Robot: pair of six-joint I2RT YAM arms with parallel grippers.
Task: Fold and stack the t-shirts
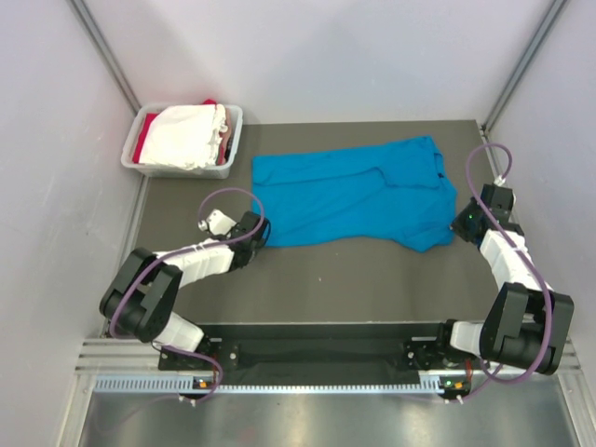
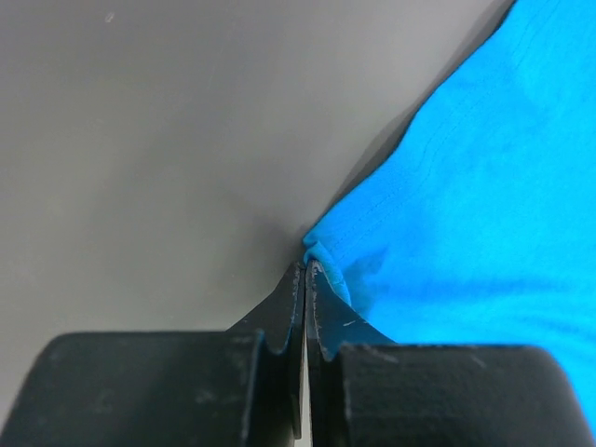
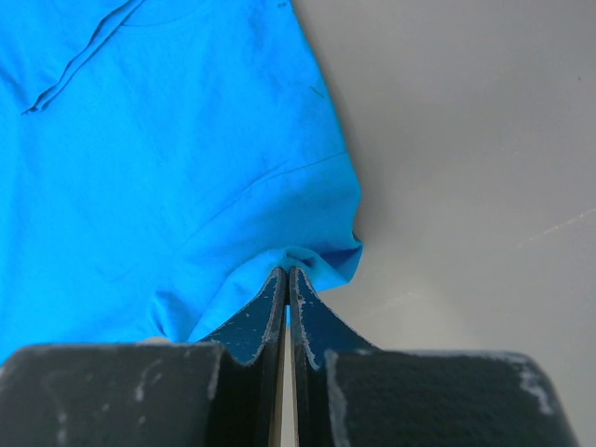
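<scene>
A blue t-shirt lies spread on the grey table, partly folded over at its far edge. My left gripper is shut on the corner of the shirt, and the cloth bunches at its fingertips. In the top view the left gripper sits at the shirt's near left corner. On the opposite side my right gripper is at the near right edge. The right wrist view shows that right gripper shut, with a raised pinch of the blue t-shirt between its fingertips.
A white bin holding a pile of white and red cloth stands at the back left of the table. Bare table lies in front of the shirt. White walls rise on the sides and back.
</scene>
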